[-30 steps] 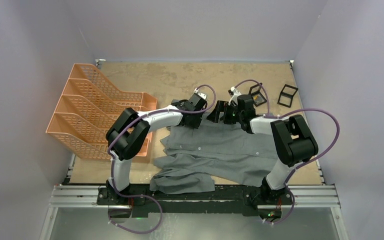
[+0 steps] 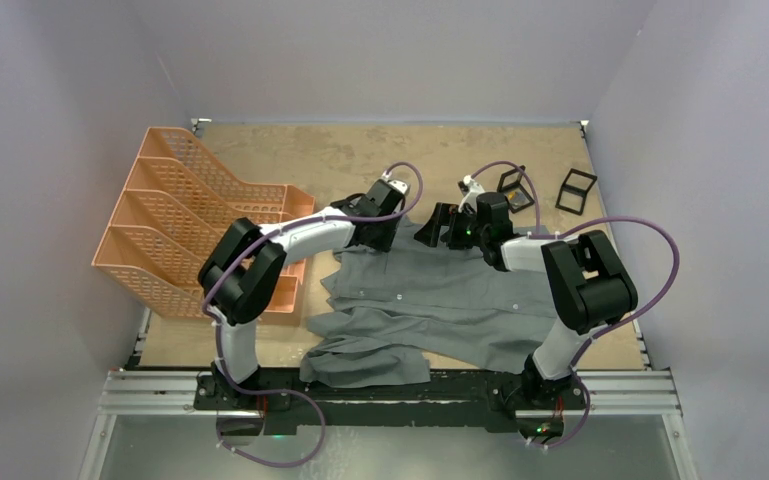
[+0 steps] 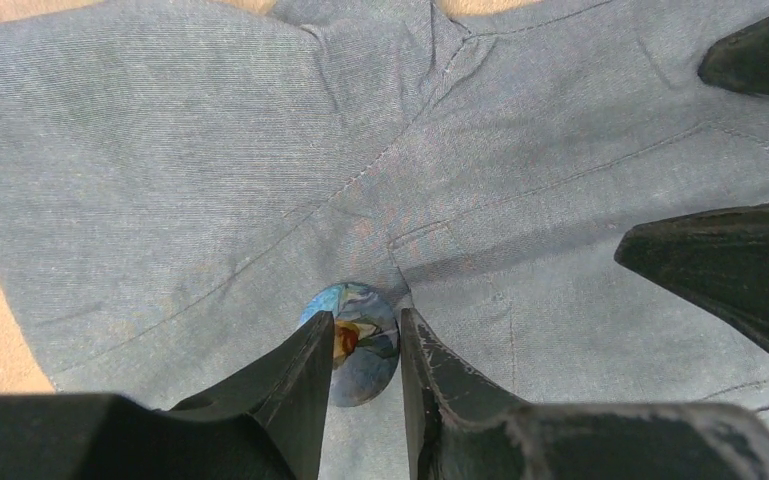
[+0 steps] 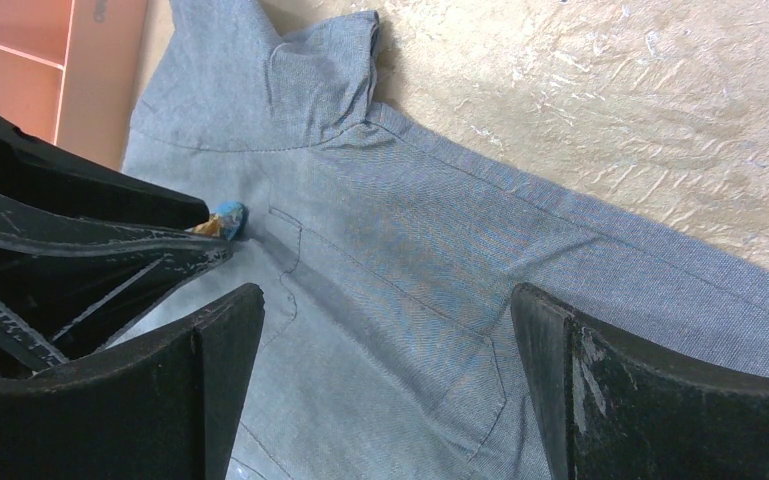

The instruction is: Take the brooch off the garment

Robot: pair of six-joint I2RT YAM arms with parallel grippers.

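Observation:
A grey garment (image 2: pixel 430 280) lies spread over the table. On its cloth sits a round picture brooch (image 3: pixel 365 358), blue with orange and green. My left gripper is partly open, its two fingertips at either side of the brooch in the left wrist view. Whether the fingers touch it I cannot tell. In the right wrist view only a bit of the brooch (image 4: pixel 228 220) shows, mostly hidden by the left fingers (image 4: pixel 90 230). My right gripper stands open above the garment, with only cloth visible below and between its fingers.
An orange rack (image 2: pixel 175 215) with several compartments stands at the left. Small black frames (image 2: pixel 575 190) lie at the back right. The table's back strip (image 2: pixel 360 150) is otherwise clear. Both grippers are close together over the garment.
The left gripper has shifted a little to the left in the top view. The right arm has barely moved, and the garment lies as before.

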